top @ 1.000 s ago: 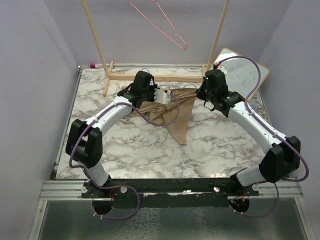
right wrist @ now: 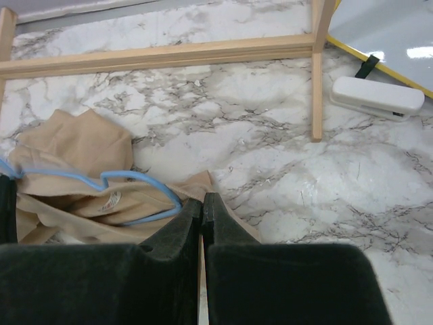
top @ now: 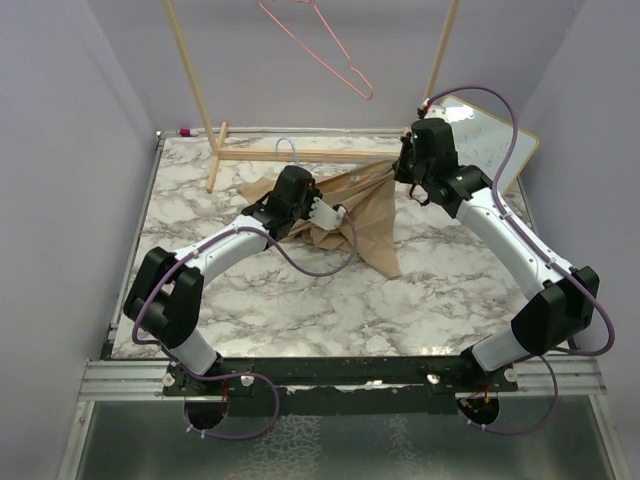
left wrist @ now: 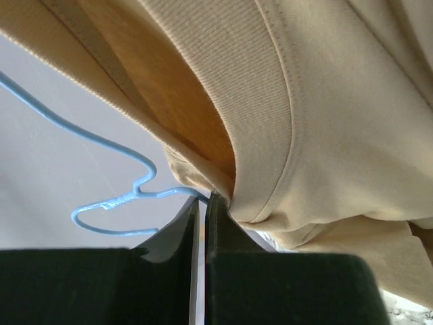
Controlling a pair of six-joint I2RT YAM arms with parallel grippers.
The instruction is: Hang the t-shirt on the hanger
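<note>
The tan t-shirt (top: pixel 360 230) is stretched and raised between my grippers, with a part draping down toward the front. A blue hanger (left wrist: pixel 101 139) runs into the shirt's collar at my left gripper, which is shut at the collar edge. In the top view that gripper (top: pixel 310 200) is at the shirt's middle-left. My right gripper is shut on the shirt's fabric, pulled up at the right end, with more of the blue hanger (right wrist: pixel 135 176) showing to its left.
A wooden rack (top: pixel 270 153) stands at the back, with a pink hanger (top: pixel 330 55) above. A whiteboard (top: pixel 500 130) and white eraser (right wrist: pixel 375 95) lie at the back right. The front of the table is clear.
My right arm has moved up and toward the back, raising the shirt's end. My left arm has moved slightly toward the front, and the hanging fabric has shifted right.
</note>
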